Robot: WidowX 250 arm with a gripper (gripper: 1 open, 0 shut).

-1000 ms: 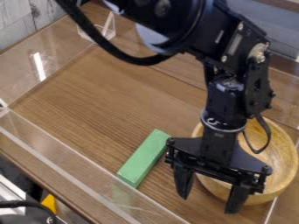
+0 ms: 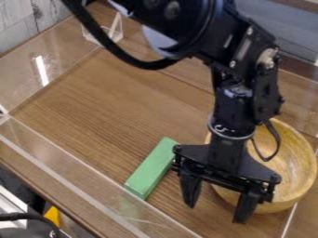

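Observation:
My black gripper [image 2: 218, 195] hangs at the lower right of the camera view, fingers apart and pointing down, over the near left part of a round tan bowl [image 2: 288, 149]. The bowl is partly hidden behind it. A green rectangular block [image 2: 151, 166] lies on the wooden surface just left of the gripper. Whether the fingertips touch the bowl or the surface is hard to tell.
The wooden tabletop [image 2: 93, 112] is clear across the upper left and middle. Clear acrylic edging runs along its left and front sides. A cable and small yellow item sit beyond the near left edge.
The arm and gripper have shifted slightly to the left, toward the green block, over the last second. The block has not visibly moved.

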